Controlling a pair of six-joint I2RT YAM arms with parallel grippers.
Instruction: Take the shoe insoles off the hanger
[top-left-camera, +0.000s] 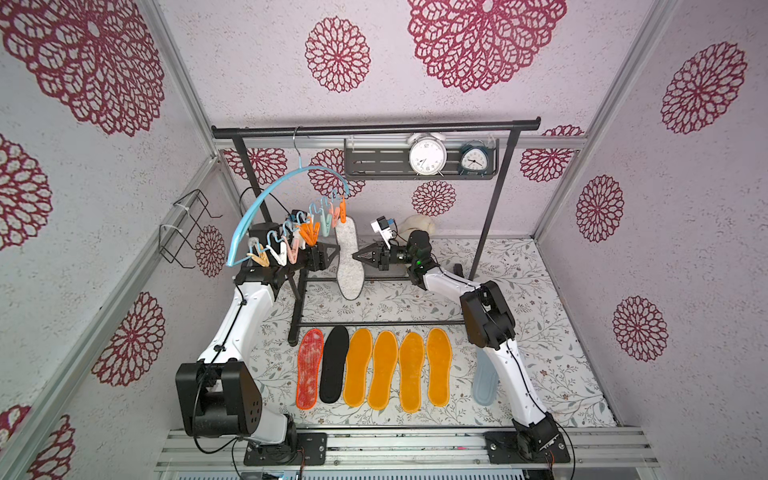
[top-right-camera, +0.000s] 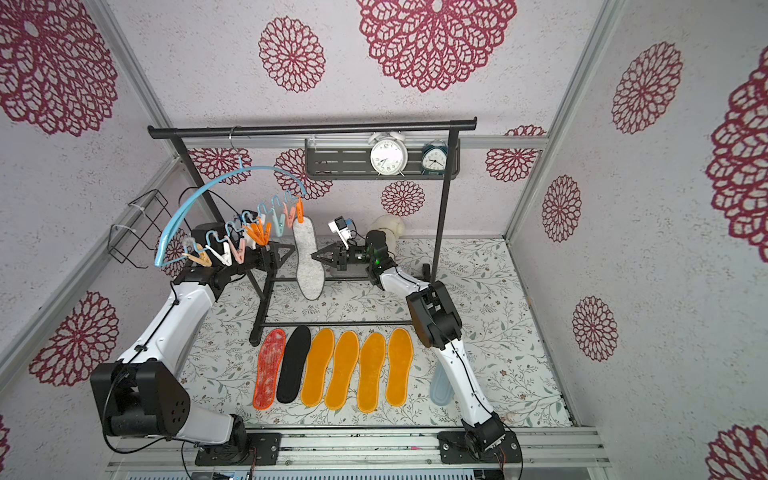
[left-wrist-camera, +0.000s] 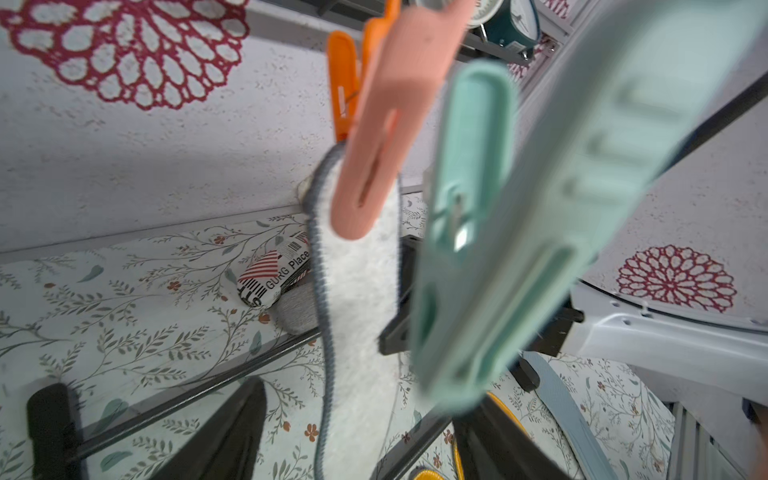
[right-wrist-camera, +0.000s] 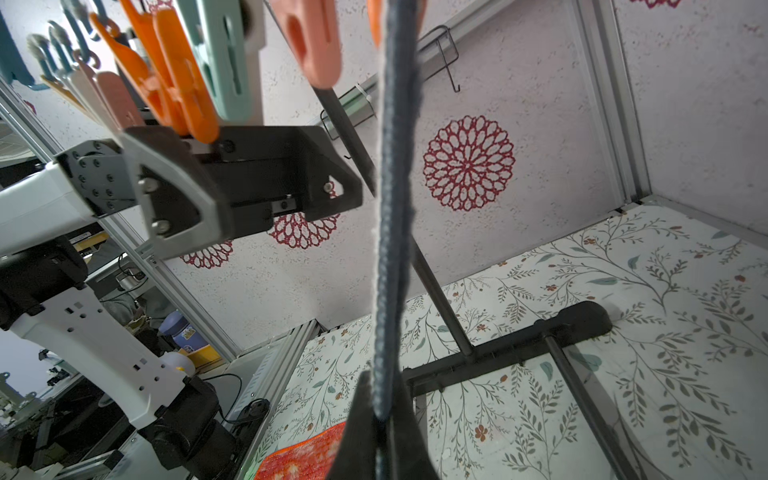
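One light grey insole (top-left-camera: 349, 260) hangs upright from an orange clothespin (top-left-camera: 342, 211) at the right end of the blue hanger (top-left-camera: 264, 201). My right gripper (top-left-camera: 357, 254) is shut on the insole's right edge, about mid-length. The insole's edge (right-wrist-camera: 392, 240) runs down between the fingers in the right wrist view. To the left of the insole, my left gripper (top-left-camera: 326, 254) stands open, behind and below the row of pins. Its blurred fingers (left-wrist-camera: 232, 432) are spread in the left wrist view, where a mint pin (left-wrist-camera: 480, 240) and a pink pin (left-wrist-camera: 384, 128) hang close in front.
A red insole (top-left-camera: 309, 369), a black insole (top-left-camera: 333, 365), several orange insoles (top-left-camera: 385, 371) and a blue-grey insole (top-left-camera: 485, 377) lie along the front of the table. The rack's bar (top-left-camera: 384, 128) crosses overhead. Two clocks (top-left-camera: 427, 156) stand on the back shelf.
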